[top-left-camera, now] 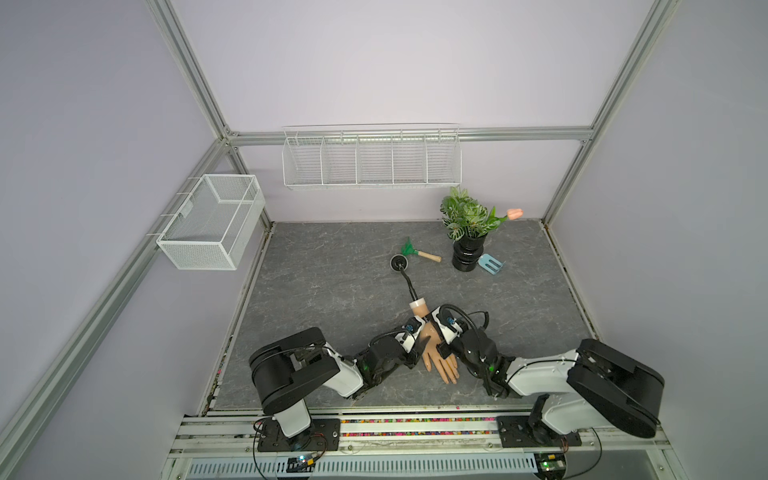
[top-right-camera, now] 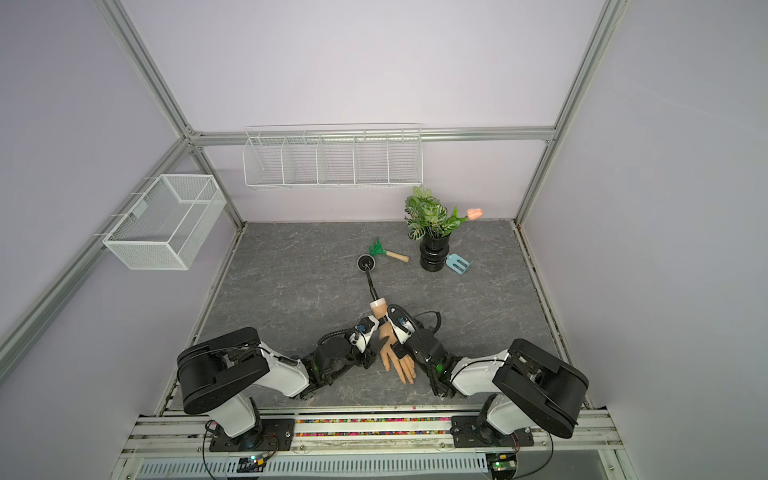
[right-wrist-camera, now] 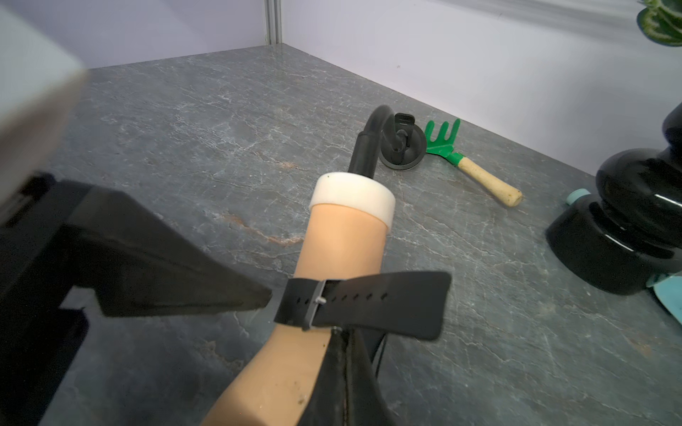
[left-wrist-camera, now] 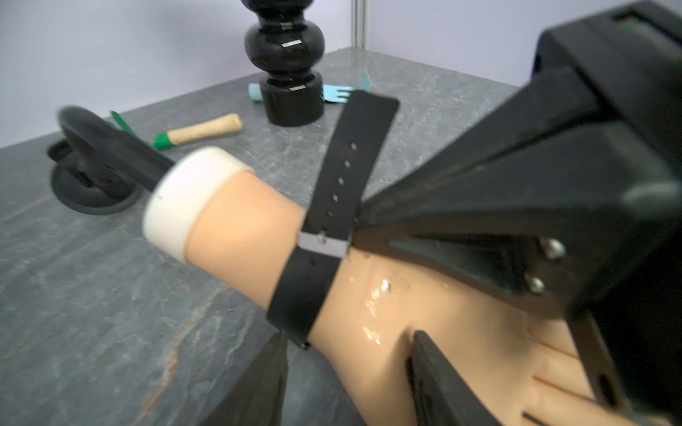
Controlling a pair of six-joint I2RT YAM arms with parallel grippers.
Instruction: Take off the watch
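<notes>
Around the wrist of the tan mannequin hand (top-left-camera: 432, 340) runs the black watch strap (left-wrist-camera: 304, 291), its metal buckle (left-wrist-camera: 323, 242) on the upper side. The strap's free end (right-wrist-camera: 405, 301), with a row of holes, sticks out past the buckle. My right gripper is shut, its tips at the strap's edge beside the buckle; whether any strap is pinched between them cannot be made out. My left gripper is open over the hand's near side, just below the strap, one finger (left-wrist-camera: 259, 390) off the skin's edge. The watch's face is hidden.
A black suction stand (right-wrist-camera: 402, 145) holds the forearm's white end. Behind lie a green rake (top-left-camera: 420, 253), a black vase (top-left-camera: 466, 254) with plants and a blue fork (top-left-camera: 490, 264). Both grippers are close together at the wrist; the table's left side is clear.
</notes>
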